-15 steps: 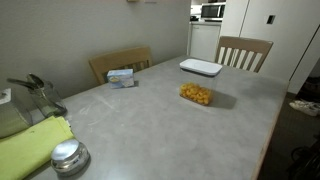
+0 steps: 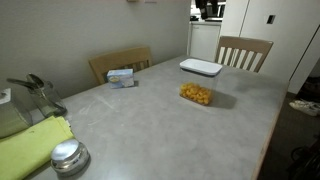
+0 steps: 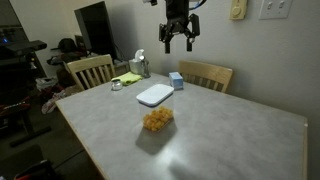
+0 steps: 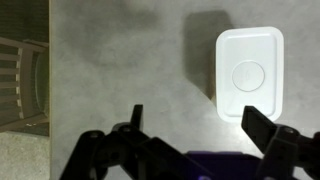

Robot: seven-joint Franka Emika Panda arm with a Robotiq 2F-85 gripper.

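My gripper (image 3: 178, 45) hangs open in the air over the far part of the table, with nothing between its fingers. In the wrist view, its two dark fingers (image 4: 136, 118) are spread wide along the bottom. A white rectangular lid (image 4: 249, 75) with rounded corners and a round mark in its middle appears to the right there. Exterior view 1 has that lid (image 2: 201, 67) lying flat on top of the clear container near the table's middle, below and apart from the gripper. The clear container of orange pieces (image 2: 196, 94) stands on the table.
A light-blue box (image 2: 121, 78) sits by a wooden chair at the table's edge. A silver round object (image 2: 70, 157), a yellow-green cloth (image 2: 32, 147) and a clear holder with utensils (image 2: 45, 98) occupy the near left corner. Much of the grey tabletop (image 2: 150, 130) is bare.
In exterior view 1, the dark gripper has come down into view at the top, above the table's far end. The lid, the container and the box have not moved.
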